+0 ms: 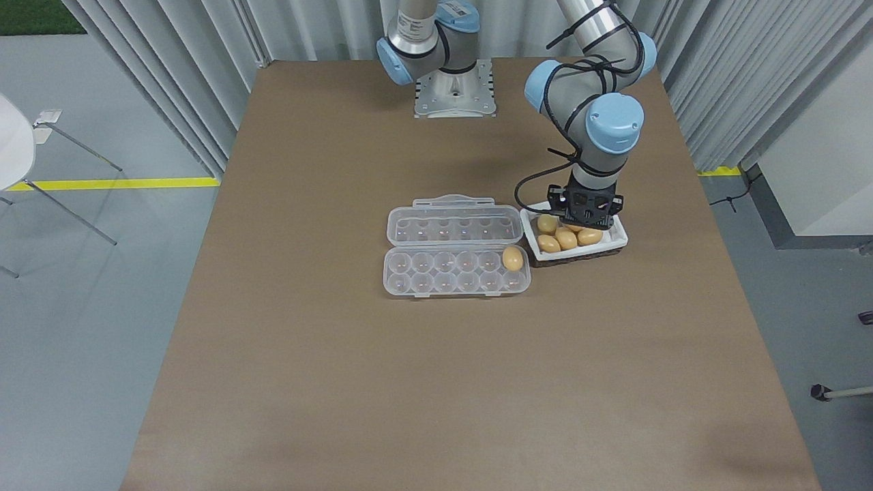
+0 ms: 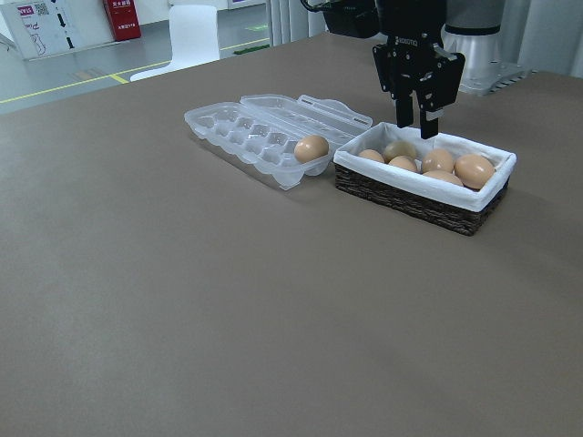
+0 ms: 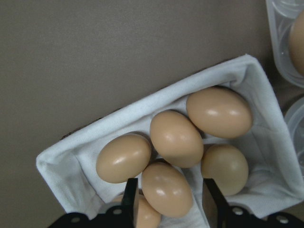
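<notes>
My gripper is open above the white cloth-lined wicker basket (image 2: pixel 405 198). The basket holds several brown eggs (image 3: pixel 175 137). Between my fingertips in the wrist view, one egg shows below, not visibly held; in the left view the gripper (image 2: pixel 416 122) hangs just over the eggs. Left of the basket in the front view lies an open clear plastic egg carton (image 1: pixel 442 270), with one egg (image 1: pixel 512 258) in its right end.
The brown table (image 1: pixel 458 368) is clear in front of and left of the carton. My own arm (image 1: pixel 454 97) stands at the back edge.
</notes>
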